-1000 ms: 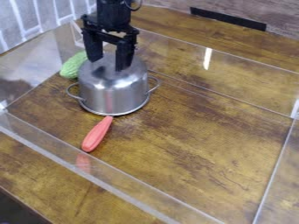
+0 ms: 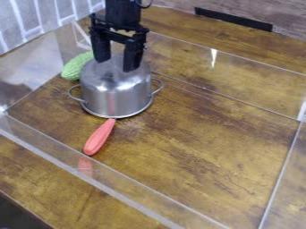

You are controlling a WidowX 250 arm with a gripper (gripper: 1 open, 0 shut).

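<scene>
A large steel pot [image 2: 116, 94] with two side handles stands on the wooden table. Above its top hangs my black gripper [image 2: 117, 51], open, its fingers over the pot; whether anything is inside the pot below them is hidden. A long pink-red object [image 2: 99, 138] lies on the table in front of the pot. A pale green, leafy-looking vegetable [image 2: 77, 64] lies behind the pot on the left, partly hidden by it.
The wooden table [image 2: 216, 134] is clear to the right and at the back. Clear panels edge the work area on the left, front and right.
</scene>
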